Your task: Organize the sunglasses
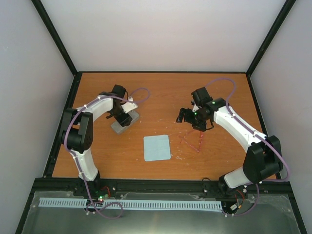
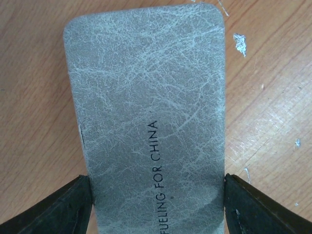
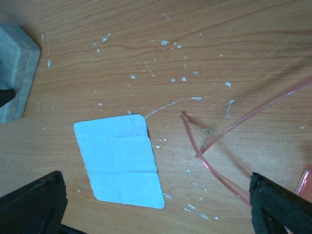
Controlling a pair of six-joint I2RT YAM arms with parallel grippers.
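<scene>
A grey sunglasses case (image 2: 141,73), printed "FUELING FOR CHINA", lies on the table; my left gripper straddles it, a finger at each long side, fingers open about the case's width. My right gripper hangs open over the right half. Beneath and beside it lie pink translucent sunglasses (image 3: 304,187), temples crossed, most of the front out of the right wrist view. A light blue cloth (image 3: 119,161) lies flat in the table's front middle, between case and glasses.
The wooden table (image 1: 161,97) is otherwise clear at the back middle and along the front. Purple cables loop over both arms. Dark frame edges and white walls border the table.
</scene>
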